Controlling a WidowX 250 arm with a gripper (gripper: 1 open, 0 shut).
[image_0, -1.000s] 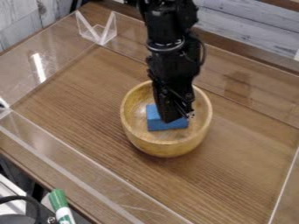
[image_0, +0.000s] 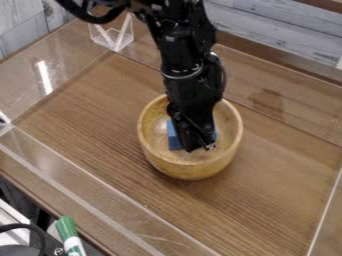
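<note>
A light wooden bowl (image_0: 187, 167) sits in the middle of the table, with a blue block (image_0: 174, 133) inside it, mostly hidden behind my black gripper (image_0: 197, 140). The gripper is lowered into the bowl over the block. Its fingertips are dark and overlapped, so whether they are closed on the block is unclear.
A clear plastic object (image_0: 112, 30) stands at the back left. A green-and-white item (image_0: 70, 238) and a black cable lie at the lower left edge. The wooden table is clear left and right of the bowl.
My gripper has moved down and slightly left into the bowl, covering more of the blue block.
</note>
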